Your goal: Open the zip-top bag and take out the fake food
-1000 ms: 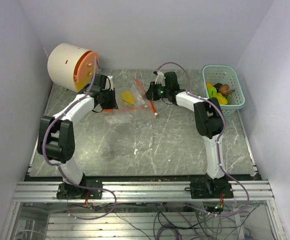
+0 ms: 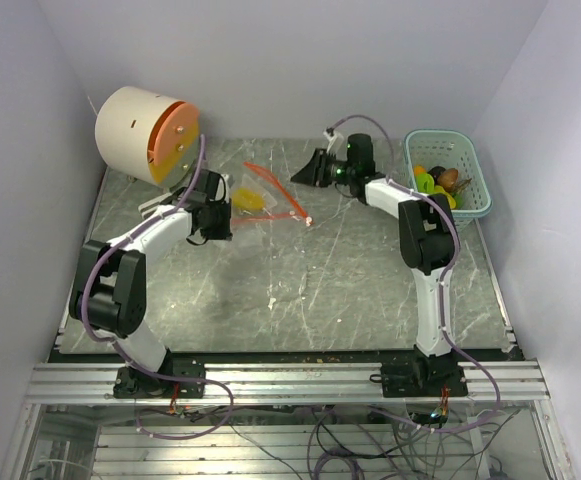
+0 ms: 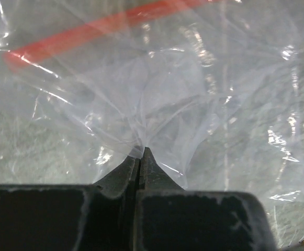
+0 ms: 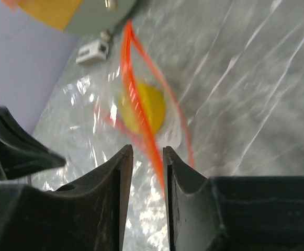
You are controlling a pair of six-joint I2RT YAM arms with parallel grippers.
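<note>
A clear zip top bag with an orange-red zip edge (image 2: 278, 187) lies on the grey table, and a yellow piece of fake food (image 2: 248, 199) is inside it. In the left wrist view, the tips of my left gripper are shut on gathered clear plastic of the bag (image 3: 178, 89). My right gripper (image 2: 306, 180) is just right of the zip edge; in its wrist view the right gripper is part open. The orange strip (image 4: 141, 115) shows behind the gap, seemingly apart from the fingers. Beyond the strip sits the yellow food (image 4: 154, 104).
A pale green basket (image 2: 486, 195) with several fake foods stands at the back right. At the back left lies a white and orange drum (image 2: 130, 135), near the left arm. The table's front half (image 2: 370, 290) is clear.
My right gripper has backed away from the zip edge to the right. The left gripper went a little toward the front. The zip edge and yellow food have shifted left.
</note>
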